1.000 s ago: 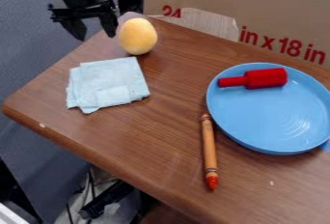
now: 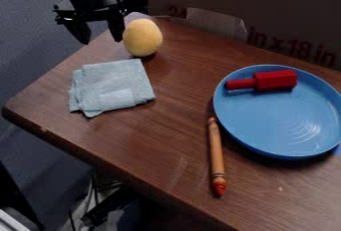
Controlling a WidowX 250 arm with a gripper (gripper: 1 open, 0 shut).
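Note:
My black gripper (image 2: 96, 28) hangs at the top left, over the table's back-left edge, its fingers pointing down and apart with nothing seen between them. Just right of it sits a yellow round object (image 2: 143, 38). A folded pale blue cloth (image 2: 110, 86) lies on the left of the wooden table (image 2: 147, 155). A blue plate (image 2: 280, 123) on the right holds a red cylinder with a handle (image 2: 273, 81). An orange crayon (image 2: 216, 155) lies left of the plate, its red tip toward the front.
A cardboard box (image 2: 266, 21) stands behind the table. The table's middle and front left are bare. The table's left edge drops to the floor.
The whole scene is darker now. My gripper appears very slightly shifted; the objects have not moved.

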